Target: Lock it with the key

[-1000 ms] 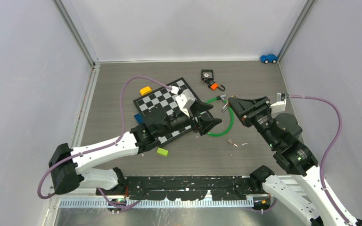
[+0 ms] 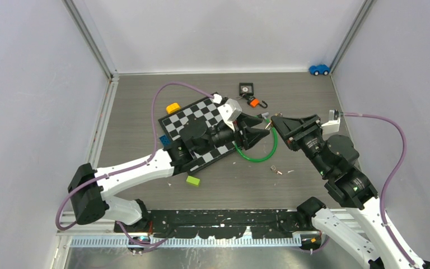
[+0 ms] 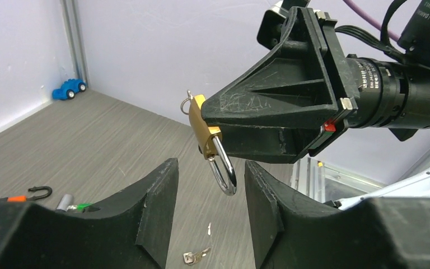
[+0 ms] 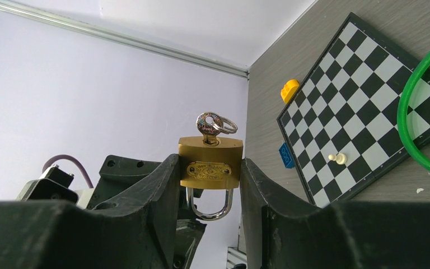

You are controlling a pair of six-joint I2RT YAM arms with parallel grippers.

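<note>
A brass padlock, with a key and ring on its top, is held between the fingertips of my right gripper in the right wrist view; its steel shackle points down. In the left wrist view my left gripper stands open, its two fingertips on either side of and just short of the shackle. In the top view the two grippers meet near the middle, above the green cable.
A chessboard lies under the left arm, with a green cable beside it. A black-and-orange lock, a yellow piece, a lime block and a blue car lie around on the table.
My left gripper has moved rightward and slightly up in the top view, to the padlock held by my right gripper. The right arm has stayed still.
</note>
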